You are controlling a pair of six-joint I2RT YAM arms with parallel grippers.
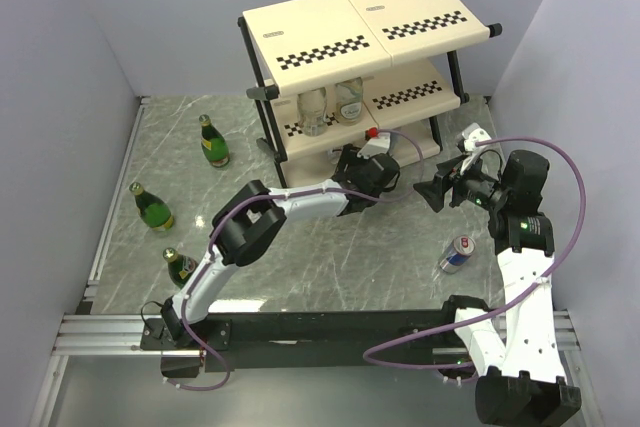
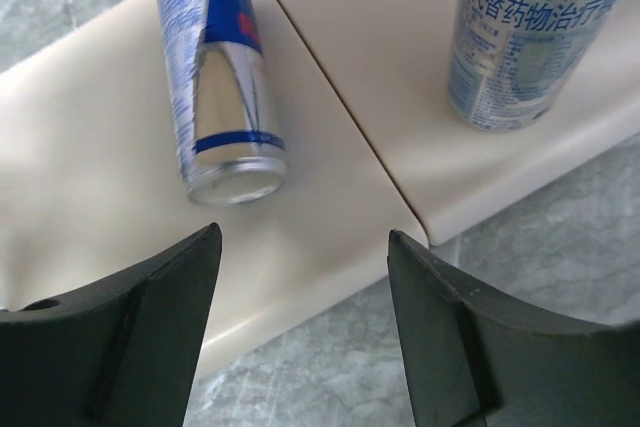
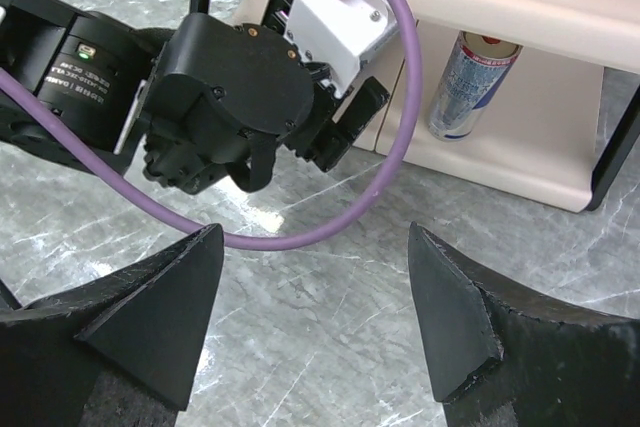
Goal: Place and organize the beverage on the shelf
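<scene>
My left gripper is open at the front of the lower shelf, with nothing between its fingers. Beyond it in the left wrist view, a blue-and-silver can [image 2: 225,87] is on one shelf panel; whether it sits squarely is unclear. Across the seam, a second can stands upright; in the right wrist view a can [image 3: 470,87] shows on the right panel. Out over the table, right of the shelf, my right gripper is open and empty. One more can [image 1: 457,253] is on the table below it.
Several green bottles [image 1: 152,209] stand on the left of the table. Two clear bottles [image 1: 348,102] occupy the middle shelf [image 1: 405,87]. A purple hose [image 3: 300,242] loops from the left arm across the right wrist view. Bare table lies between the arms.
</scene>
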